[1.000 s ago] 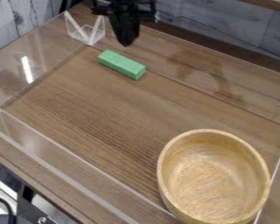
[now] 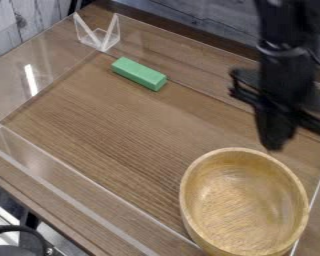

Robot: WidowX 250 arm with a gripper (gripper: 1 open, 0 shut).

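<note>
My gripper [image 2: 272,115], a dark, motion-blurred shape, hangs over the right side of the table above and behind a tan round bowl [image 2: 244,202]; whether it is open or shut is unclear. A green block [image 2: 139,73] lies on the wooden table [image 2: 103,140] at the back left, apart from the gripper.
A clear plastic object [image 2: 100,32] stands at the back left. The middle and front left of the table are bare. A dark cable [image 2: 19,230] shows at the lower left edge.
The gripper has moved from the back centre to the right and toward the front, over the area behind the bowl. The green block and bowl have not moved.
</note>
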